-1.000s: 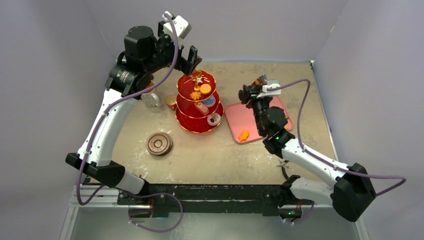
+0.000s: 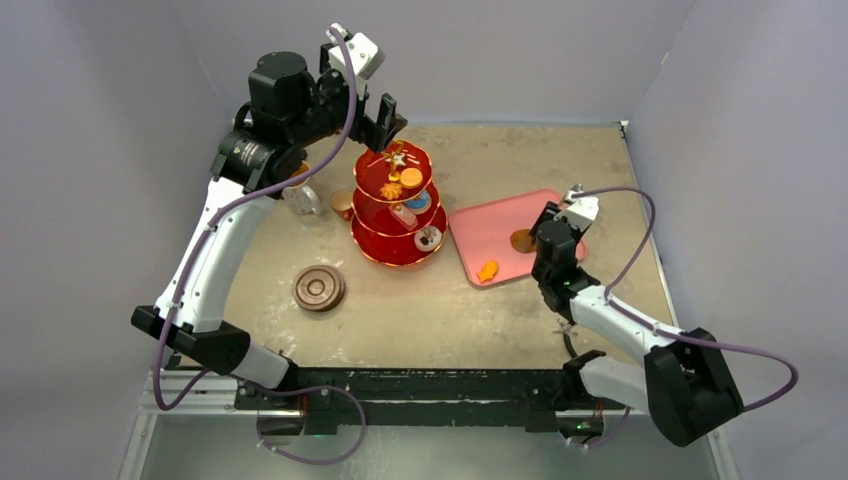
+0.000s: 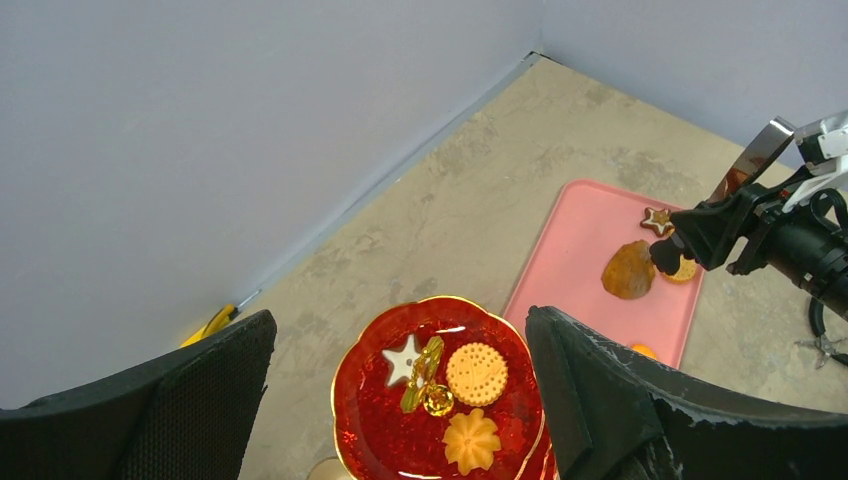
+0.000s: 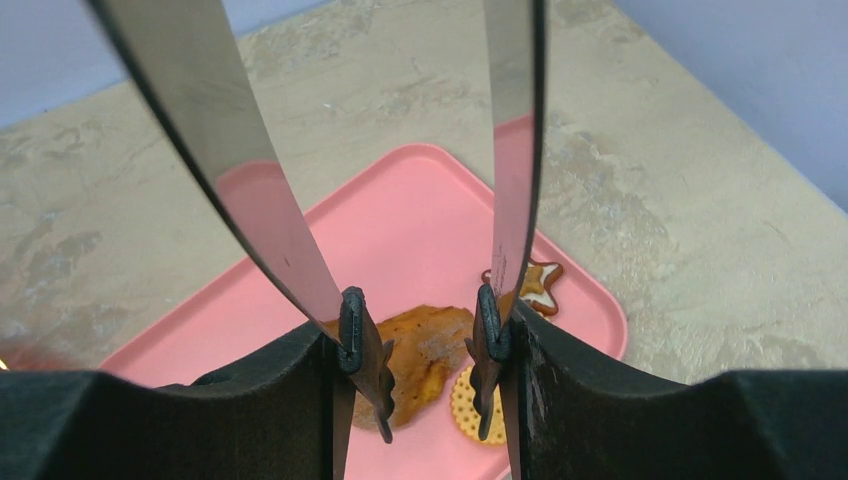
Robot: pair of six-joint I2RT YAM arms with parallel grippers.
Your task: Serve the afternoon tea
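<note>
My left gripper stands open and empty beside the top of a red three-tier stand (image 2: 378,243). That top tier carries a round biscuit (image 3: 477,374), a flower-shaped biscuit (image 3: 471,441) and a white star cookie (image 3: 403,361). At the right, my right gripper is over a pink tray (image 4: 415,240), closed partway around metal tongs (image 4: 513,150). The tongs' dark tips are apart. Below them lie a croissant-like pastry (image 4: 410,350) and a round biscuit (image 4: 466,405); a brown star cookie (image 4: 541,287) is just beyond. Contact with the tips cannot be told.
An orange fish-shaped piece (image 2: 487,271) sits near the tray's front left. Brown coasters (image 2: 319,288) lie at front left; a glass mug (image 2: 302,198) and small cup (image 2: 342,203) stand left of the stand. The front middle of the table is clear.
The right arm has moved rightward over the tray, uncovering the croissant-like pastry in the top view. My left arm and the stand look unchanged.
</note>
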